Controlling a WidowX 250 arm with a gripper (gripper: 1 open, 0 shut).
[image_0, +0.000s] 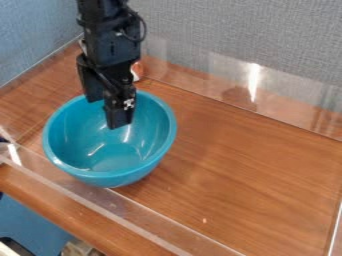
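Observation:
The dark robot gripper hangs from the top of the camera view over a turquoise bowl, its lower end reaching inside the rim at the back half. I see nothing held in it; its fingers are small and dark, so their spacing is hard to make out. The bowl looks empty apart from the gripper and stands on the left part of the wooden counter.
A small red and white object sits behind the arm near the back wall, partly hidden. The right side of the counter is clear. A clear strip runs along the front edge, with a blue area below at lower left.

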